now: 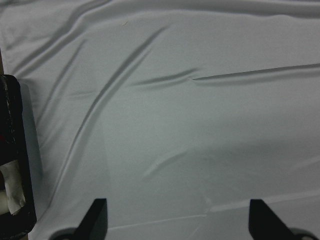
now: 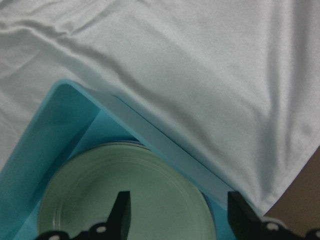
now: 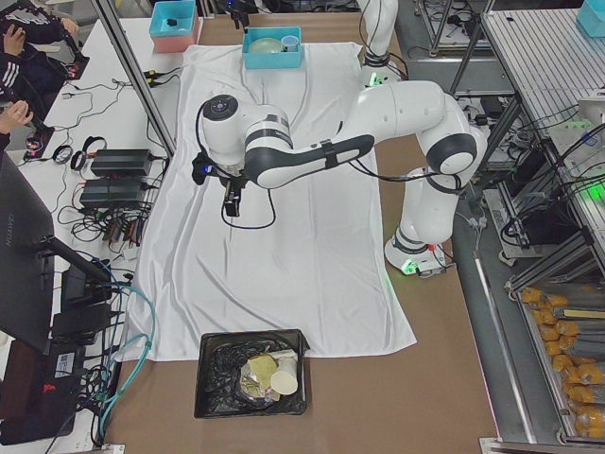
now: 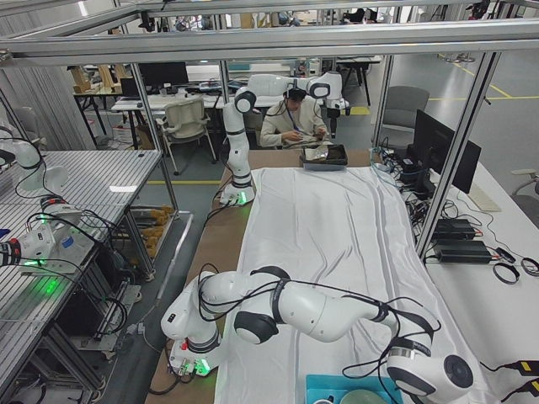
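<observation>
A green plate (image 2: 125,195) lies flat in the blue bin (image 3: 271,61) with a small light cup (image 3: 290,43) beside it. In the right wrist view my right gripper is over that plate, fingers wide apart, open and holding nothing. My left gripper is open above the white cloth (image 1: 200,120), nothing between its fingers. At the left edge of the left wrist view is the black bin (image 3: 250,406), lined with plastic and holding crumpled wrappers and a paper cup (image 3: 284,382).
The middle of the cloth is clear. Monitor, boxes and cables crowd the side desk (image 4: 472,311). A metal frame post (image 4: 446,202) rises beside the cloth.
</observation>
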